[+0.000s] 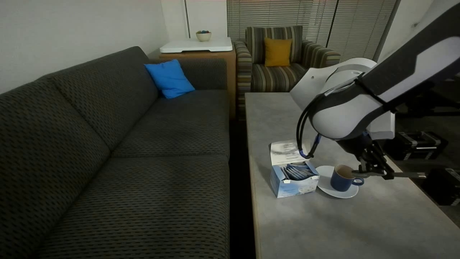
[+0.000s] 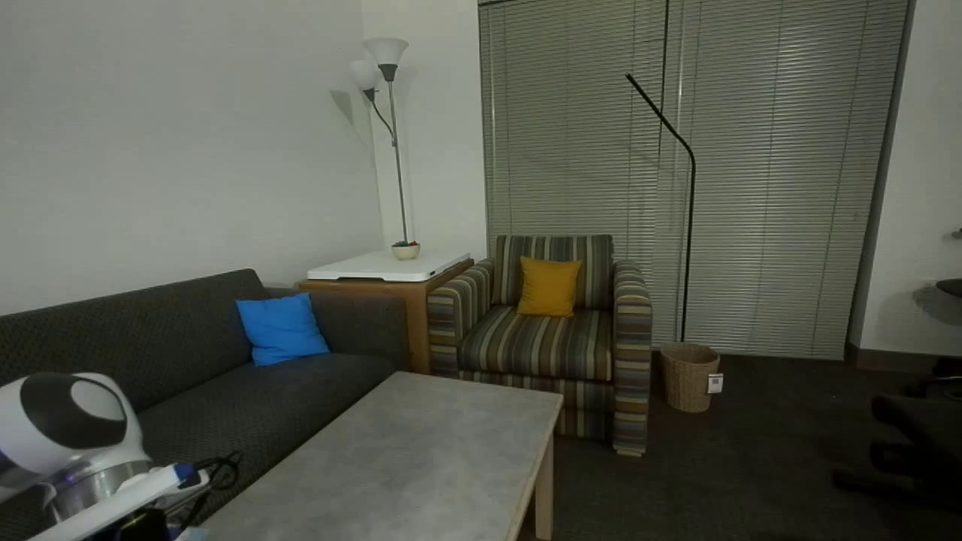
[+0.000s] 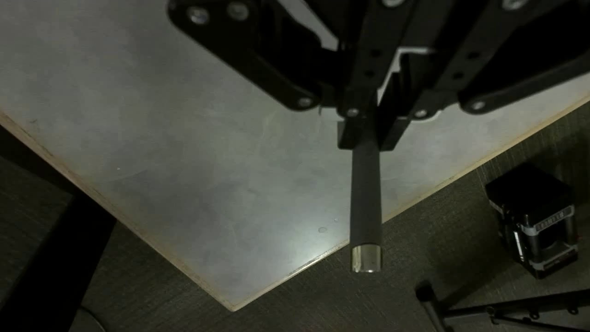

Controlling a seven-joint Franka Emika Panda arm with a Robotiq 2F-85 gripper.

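My gripper is shut on a spoon, held roughly level with its handle out to the right. In the wrist view the dark handle with its silver end runs out from between the fingers. The spoon's bowl end overlaps the right rim of a blue cup in exterior view 1. Whether it touches the cup or sits above or behind it, I cannot tell. Under the upright cup lies a white saucer. The cup is out of sight in the wrist view.
Left of the saucer stands an open blue-and-white box of packets, its lid up. Bare tabletop extends in front. The table's right edge drops to floor holding black cases. A dark sofa runs along the left.
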